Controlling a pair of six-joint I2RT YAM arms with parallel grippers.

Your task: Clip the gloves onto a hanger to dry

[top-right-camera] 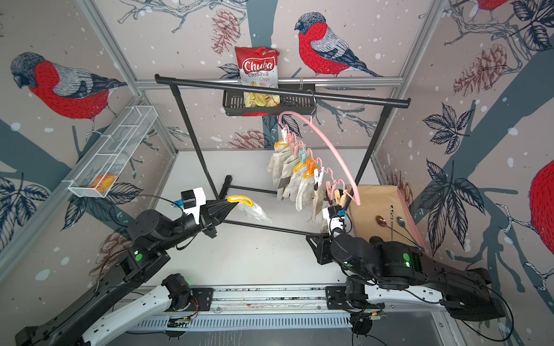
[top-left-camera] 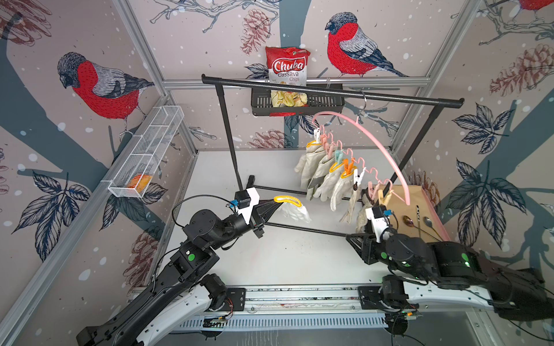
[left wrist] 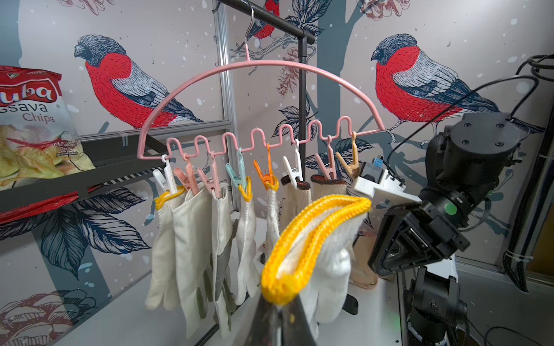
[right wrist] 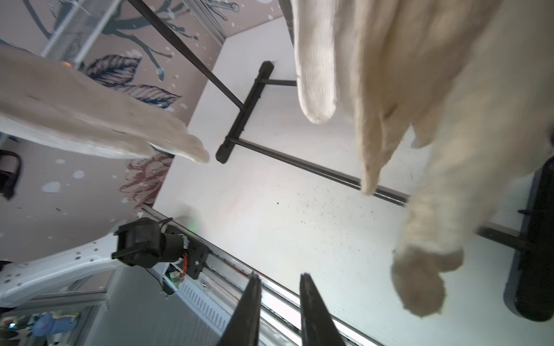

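A white glove with a yellow cuff (top-left-camera: 286, 199) hangs from my left gripper (top-left-camera: 275, 204), which is shut on it; in the left wrist view the cuff (left wrist: 291, 242) fills the middle. The pink hanger (left wrist: 206, 75) hangs from the rail, with several white and greyish gloves (left wrist: 190, 248) clipped on it by pegs, including white, pink, teal and orange ones. My right gripper stands part open below the hanging gloves, nothing between its fingers.
The black rack rail (top-left-camera: 369, 96) crosses overhead. A dark basket (top-left-camera: 259, 103) with a chips bag is behind, a wire basket (top-left-camera: 151, 150) on the left wall, a cardboard sheet (top-left-camera: 418, 201) with spoons at right. The front tabletop is clear.
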